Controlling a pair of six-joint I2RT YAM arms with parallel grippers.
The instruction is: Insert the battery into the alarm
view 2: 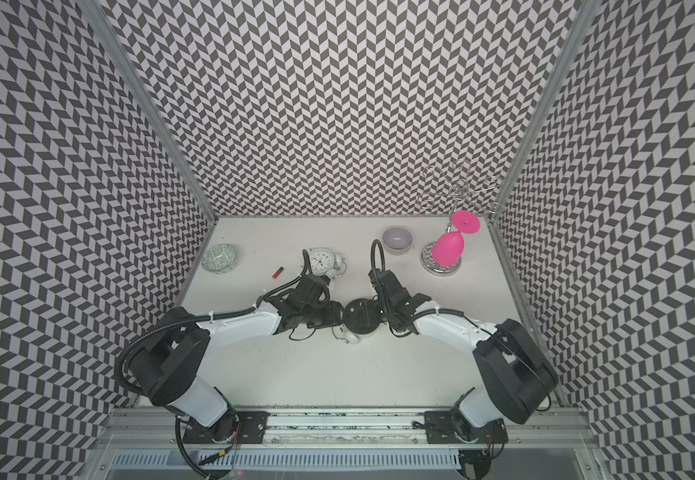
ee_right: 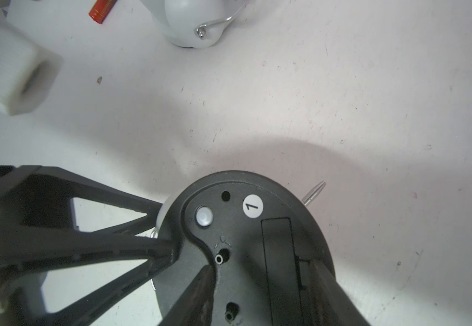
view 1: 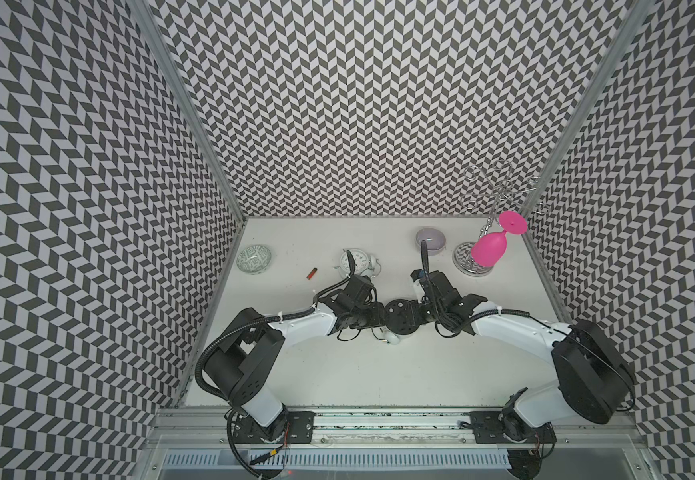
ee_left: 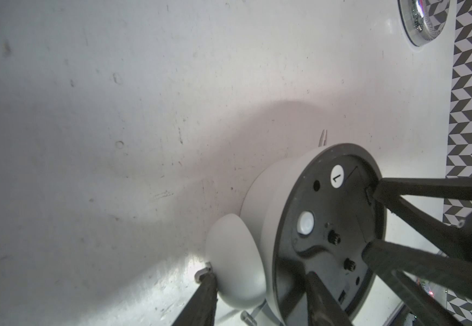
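A white alarm clock with bells (ee_left: 230, 255) shows its black back (ee_right: 236, 228), carrying a closed battery cover (ee_right: 279, 255) and a "1" sticker. My left gripper is shut on the clock's rim. My right gripper stands part open over the back, its fingers either side of the cover; whether they touch it I cannot tell. An orange-red battery (view 1: 312, 273) lies on the table to the left.
A second clock (view 1: 355, 262) lies face up behind. A green bowl (view 1: 254, 258) is at left, a purple bowl (view 1: 430, 240) at back, a chrome stand with a pink goblet (view 1: 491, 248) at right. The table's front is clear.
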